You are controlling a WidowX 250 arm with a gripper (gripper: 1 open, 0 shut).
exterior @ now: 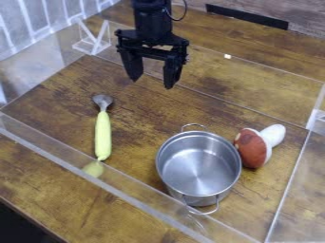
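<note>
My black gripper [152, 65] hangs over the back middle of the wooden table, its fingers spread open with nothing visible between them. A steel pot [199, 169] with two side handles stands at the front right, empty. A red and white mushroom-shaped object [253, 150] lies just right of the pot. At the left lies a long pale yellow object [103, 135] with a grey spoon-like end pointing away from the camera. All three are apart from the gripper.
Clear low walls enclose the wooden work area [165, 104]. The middle and back right are bare. A dark strip [246, 16] lies at the far back, and a white slatted piece is at the top left.
</note>
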